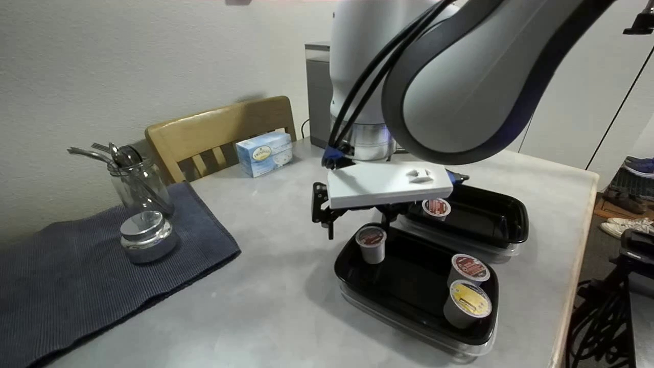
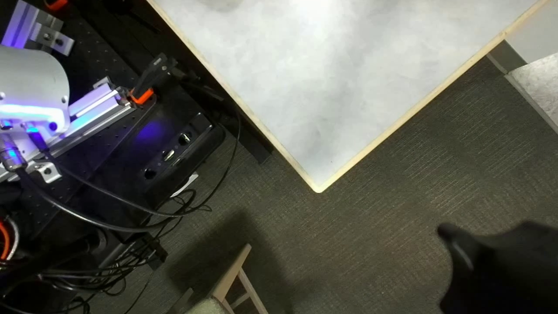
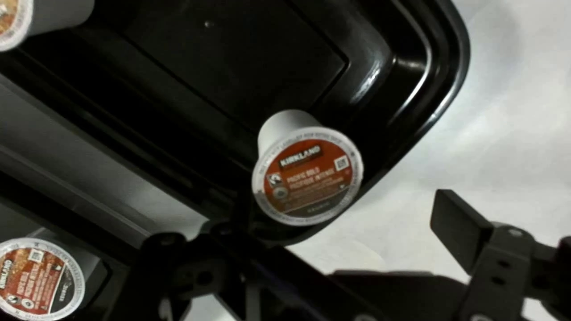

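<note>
My gripper [image 1: 358, 229] stands open at the far-left corner of a black tray [image 1: 411, 270] set in a clear container [image 1: 423, 334]. One finger is beyond the tray's rim; the other is at the tray's corner, beside a red-lidded pod [image 1: 371, 245]. In the wrist view that Kirkland pod [image 3: 308, 176] leans at the tray corner, just ahead of the gap between the fingers, with its lid facing the camera. Whether a finger touches the pod or rim I cannot tell. Another red-lidded pod [image 1: 470, 268] and a yellow-lidded pod [image 1: 469, 301] stand at the tray's near-right end.
Behind is a second black tray [image 1: 490, 214] holding a red-lidded pod [image 1: 436, 208]. A tea box [image 1: 264, 153], a jar of utensils [image 1: 140, 184] and a lidded silver container [image 1: 147, 236] are to the left. The table [image 1: 263, 294] is clear in the middle.
</note>
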